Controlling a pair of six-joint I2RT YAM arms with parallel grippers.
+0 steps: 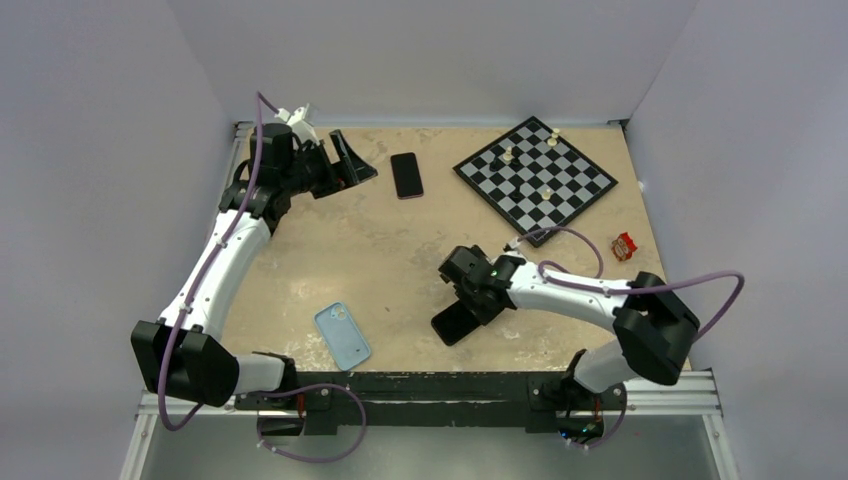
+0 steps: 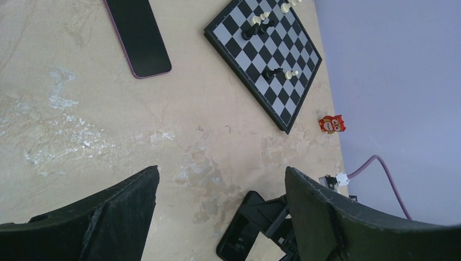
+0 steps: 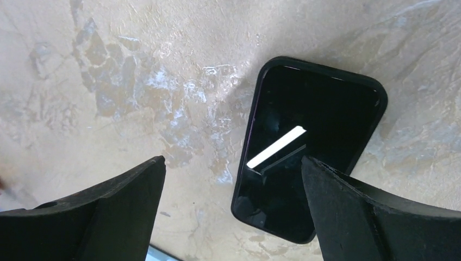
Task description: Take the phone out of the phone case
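Observation:
A black phone-shaped slab lies flat near the front middle of the table. In the right wrist view, its glossy dark face has a bright reflection and a raised black rim like a case's. My right gripper hovers over its far end, fingers apart; the right finger overlaps the slab in that view, the left one is over bare table. A light-blue phone case, camera cutout showing, lies at front left. My left gripper is open and empty above the back left.
Another dark phone with a pinkish edge lies at the back. A chessboard with several pieces occupies the back right, and a small red packet sits by the right edge. The table's middle is clear.

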